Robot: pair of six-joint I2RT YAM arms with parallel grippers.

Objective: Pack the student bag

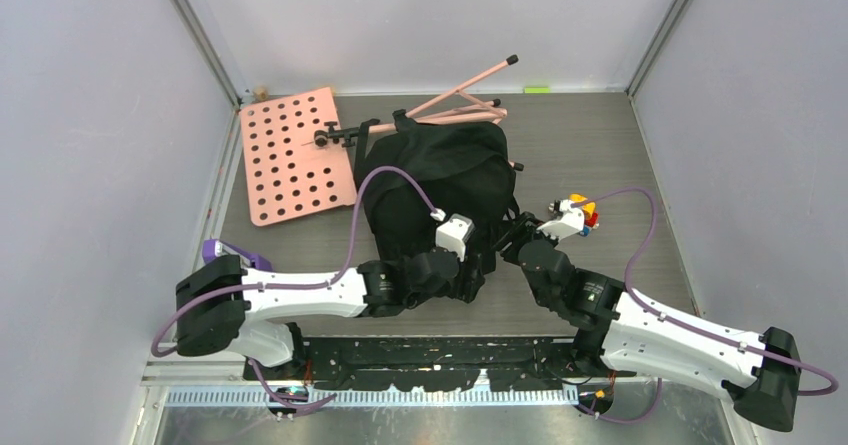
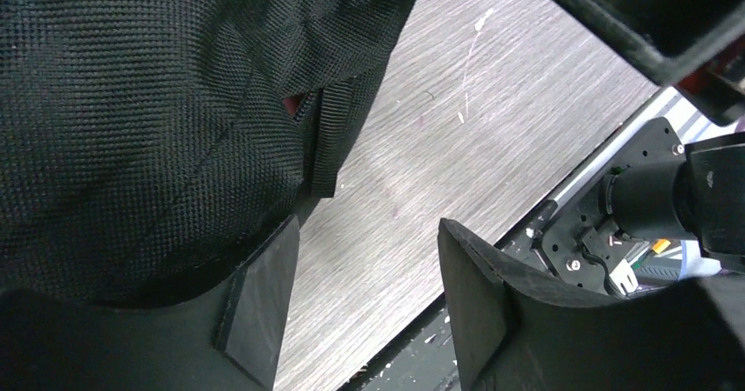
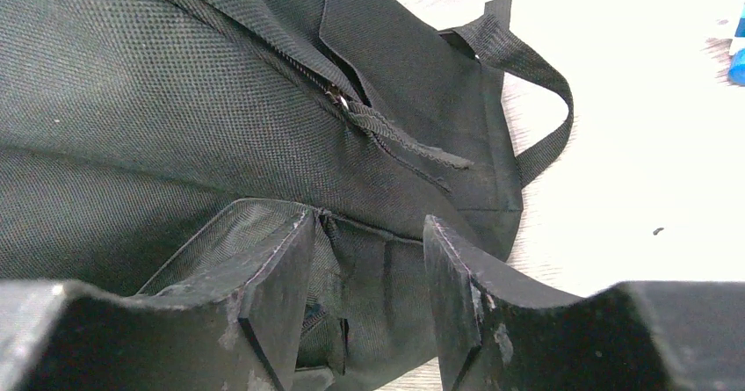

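Observation:
A black fabric bag [image 1: 430,165] lies in the middle of the table. My left gripper [image 1: 470,280] is at the bag's front edge; in the left wrist view its open fingers [image 2: 255,303] sit beside the mesh fabric [image 2: 132,119] over bare table, with nothing held. My right gripper [image 1: 515,230] is at the bag's right side; in the right wrist view its fingers stand part open over the bag's fabric [image 3: 193,119], near a zipper [image 3: 334,97] and a strap [image 3: 545,83]. I see nothing clearly held there.
A pink perforated board [image 1: 290,160] and folded pink legs [image 1: 460,95] lie behind and left of the bag. A purple object [image 1: 235,255] is at the left, partly behind the left arm. A colourful toy [image 1: 585,210] sits right of the bag. The back right table is clear.

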